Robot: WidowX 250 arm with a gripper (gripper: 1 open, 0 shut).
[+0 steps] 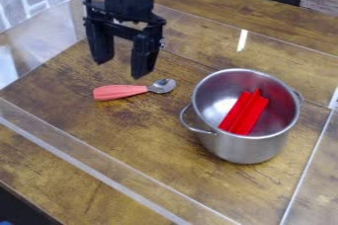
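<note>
My black gripper (121,56) hangs open in the upper left, above and behind a spoon with a pink handle (122,92) and a metal bowl end, lying on the wooden table. A steel pot (238,145) with side handles stands at the right, holding red bar-like objects (243,112). Nothing shows between the gripper's fingers.
The wooden table (93,160) is clear in the lower left and behind the pot. A pale, clear-looking edge runs along the left side.
</note>
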